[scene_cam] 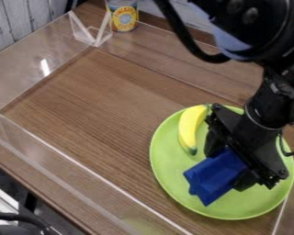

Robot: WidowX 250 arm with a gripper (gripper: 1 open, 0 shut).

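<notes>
On the right, a green plate (175, 184) holds a yellow banana (190, 126) along its upper left part and a blue block (213, 176) near its middle. My black gripper (241, 162) comes down from the upper right over the plate, its fingers around the right end of the blue block. Whether it is closed tight on the block I cannot tell, as the dark fingers overlap it.
A can (122, 15) with a yellow label stands at the back. Clear plastic walls (39, 60) edge the wooden table on the left and front. The table's middle left is bare.
</notes>
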